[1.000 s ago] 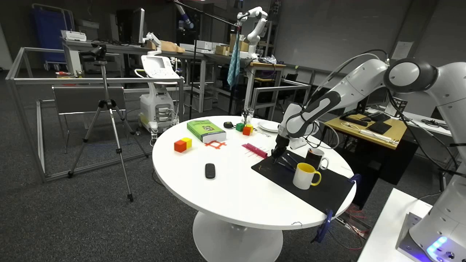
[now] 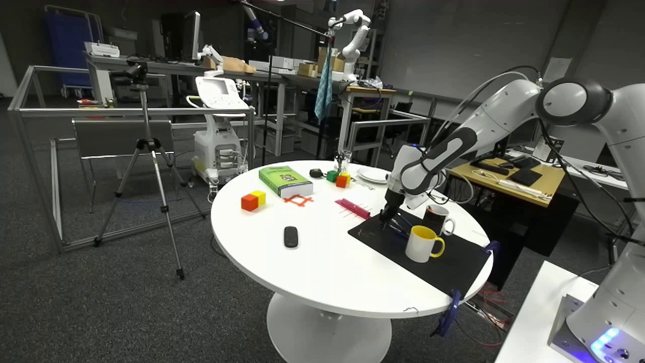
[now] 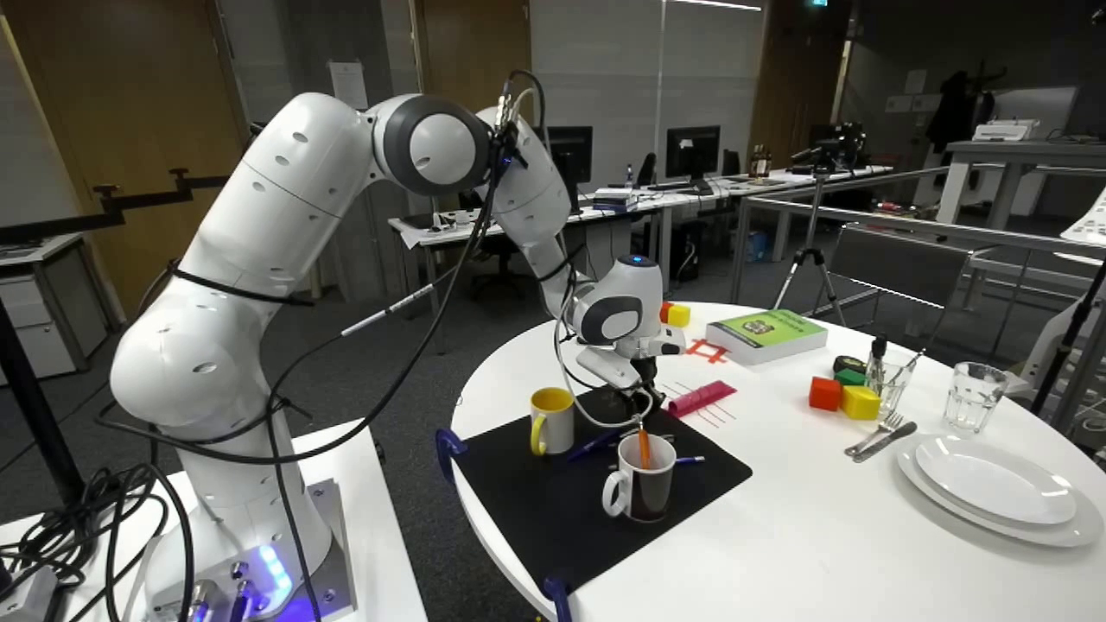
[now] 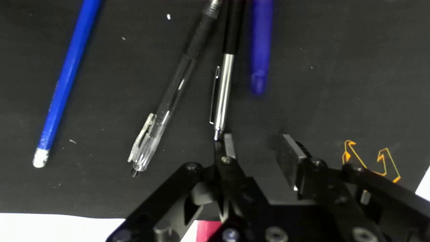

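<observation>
My gripper is open low over the black mat (image 4: 362,80), with only bare mat between its fingertips. In the wrist view, the end of a silver and black pen (image 4: 224,92) meets or passes beside the left finger (image 4: 229,146); contact cannot be told. A blue pen (image 4: 261,44) lies ahead of the gap. To the left are a clear pen (image 4: 169,101) and a blue pencil (image 4: 64,88) with a white end. A white mug with yellow inside (image 2: 420,245) and a dark-and-white mug (image 3: 645,487) holding an orange item (image 3: 644,447) stand on the mat.
Beyond the mat lie a pink-red object (image 3: 702,398), a green book (image 3: 767,333), coloured blocks (image 3: 826,393), cutlery (image 3: 881,441), glasses (image 3: 972,399) and plates (image 3: 995,487). Blue clamps (image 2: 447,314) grip the table edge. The white table (image 2: 338,272) is clear around a dark mouse-like object (image 2: 291,236).
In exterior view 1, my gripper has shifted slightly to the right, towards the mugs. The mugs and other table objects have not visibly moved.
</observation>
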